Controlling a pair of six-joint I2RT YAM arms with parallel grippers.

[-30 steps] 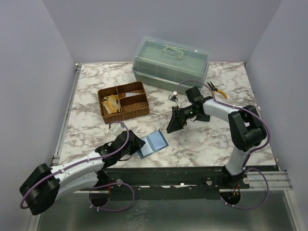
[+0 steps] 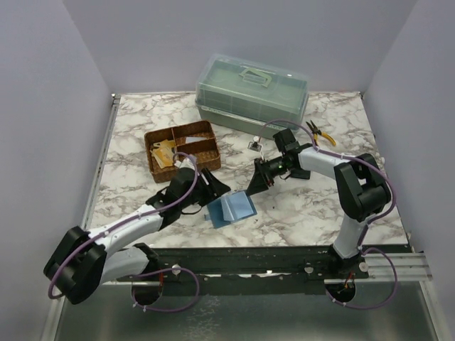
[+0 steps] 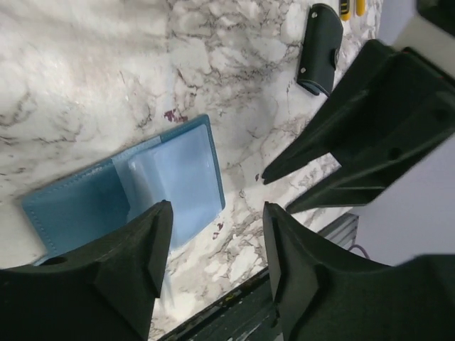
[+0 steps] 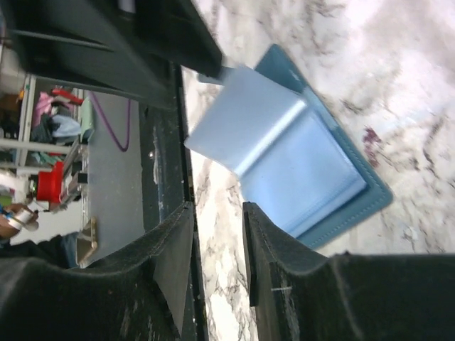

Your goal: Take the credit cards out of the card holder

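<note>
A blue card holder (image 3: 64, 213) lies open on the marble table near the front edge, with translucent pale sleeves (image 4: 306, 170) partly raised. My left gripper (image 2: 213, 192) is above its left side; in the left wrist view its fingers are parted, with nothing clearly between them. My right gripper (image 2: 257, 186) is just right of and above the holder, its fingers slightly apart, holding nothing visible. Whether any cards remain inside is unclear.
A wicker basket (image 2: 199, 158) with compartments stands at back left, a large lidded plastic box (image 2: 249, 92) at the back. Pliers (image 2: 323, 135) and a black case (image 3: 320, 50) lie at right. The table's front edge is close.
My left gripper has risen and moved up and right from the holder. The holder's pale sleeve stands differently, and the holder sits slightly further right. The right arm is nearly still.
</note>
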